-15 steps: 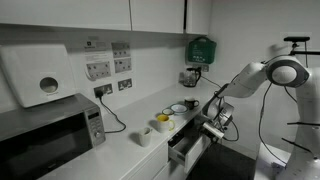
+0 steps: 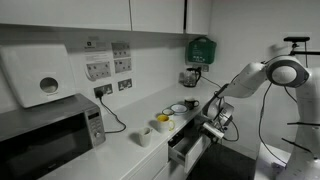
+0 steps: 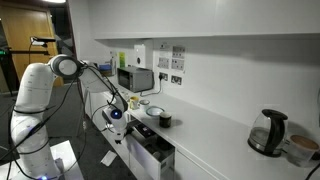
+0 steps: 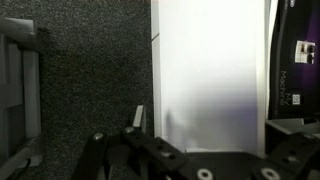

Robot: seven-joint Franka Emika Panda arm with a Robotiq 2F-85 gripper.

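An open drawer [image 2: 184, 149] juts from the white cabinets under the counter. In the second exterior view, the same drawer [image 3: 153, 158] shows its dark inside. My gripper [image 2: 211, 131] is low, close beside the drawer's outer end; whether it touches the drawer is too small to tell. Seen from the other side, the gripper [image 3: 124, 132] is at counter-front height, left of the drawer. A broad white panel [image 4: 210, 75] fills the middle of the wrist view, above the gripper's dark parts. How far the fingers stand apart does not show clearly.
A microwave [image 2: 55, 138], mugs [image 2: 163, 122] and plates [image 2: 178, 108] stand on the counter. Farther along are a pot [image 3: 165, 120] and a kettle [image 3: 267, 132]. Dark floor [image 4: 95, 70] lies left of the panel; a black labelled object [image 4: 295, 75] is at right.
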